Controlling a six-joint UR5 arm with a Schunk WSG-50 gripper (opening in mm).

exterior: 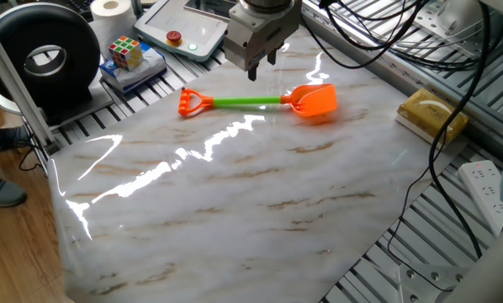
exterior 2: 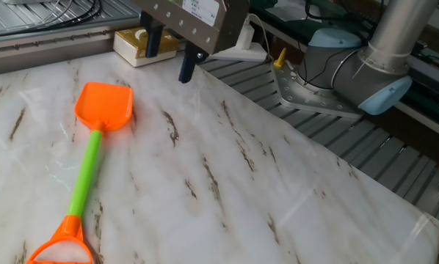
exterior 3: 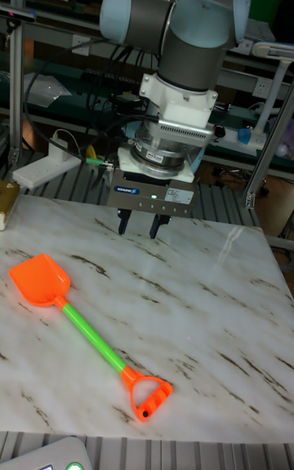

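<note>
A toy shovel with an orange scoop, green shaft and orange D-shaped handle lies flat on the marble-patterned tabletop. In exterior view 1 its green shaft (exterior: pixel 247 101) runs left to right, the scoop (exterior: pixel 315 100) on the right and the handle (exterior: pixel 193 103) on the left. My gripper (exterior: pixel 262 69) hangs above the table, pointing down, apart from the shovel. In exterior view 3 the gripper (exterior 3: pixel 138 235) stands beyond the shovel shaft (exterior 3: pixel 94 337), its two dark fingers separated by an empty gap. Exterior view 2 also shows the gripper (exterior 2: pixel 168 68) open and holding nothing.
A yellow-and-white box (exterior: pixel 432 114) sits at the table's edge, near a white power strip (exterior: pixel 485 194) and black cables. A puzzle cube (exterior: pixel 125 52) rests on a blue-and-white pack, beside a control pendant (exterior: pixel 184 29). Most of the marble surface is clear.
</note>
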